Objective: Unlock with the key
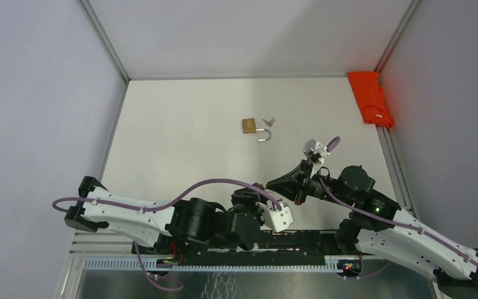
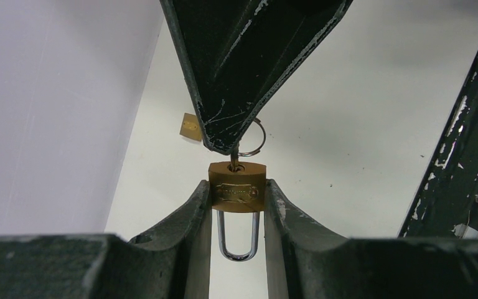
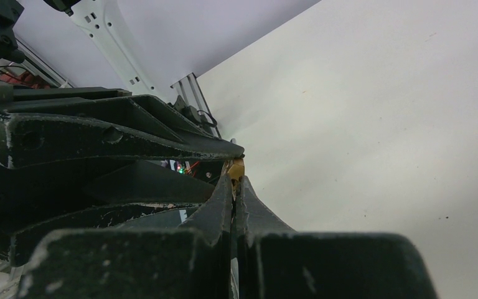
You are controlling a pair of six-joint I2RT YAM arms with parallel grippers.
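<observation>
In the left wrist view a brass padlock, shackle hanging down, is held between the fingertips of my left gripper. A key with a ring stands in its keyhole, directly under the tips of my right gripper, which are shut on it. In the right wrist view the padlock is mostly hidden behind the tips of my right gripper. From above, both grippers meet low in the middle, near the front edge.
A second padlock, its shackle open, lies on the table with loose keys beside it. A red cloth is at the back right. The left of the table is clear.
</observation>
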